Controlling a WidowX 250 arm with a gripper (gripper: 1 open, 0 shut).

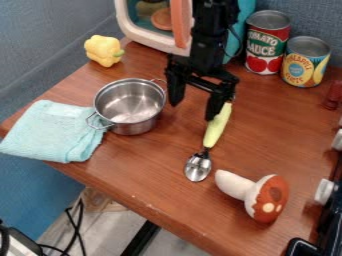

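My black gripper (197, 92) hangs over the middle of the wooden table, fingers apart and pointing down. Its right finger is close to the upper end of a spoon with a pale yellow handle (218, 124), whose metal bowl lies toward the front; I cannot tell whether they touch. A steel pot (131, 124) sits just left of the gripper, beside a folded light blue cloth (47, 132).
A toy mushroom (267, 200) lies front right. Two cans (266, 45) stand back right, a yellow toy (103, 49) pepper back left, a teal-and-white toy box (150, 20) behind the arm. Dark objects line the right edge.
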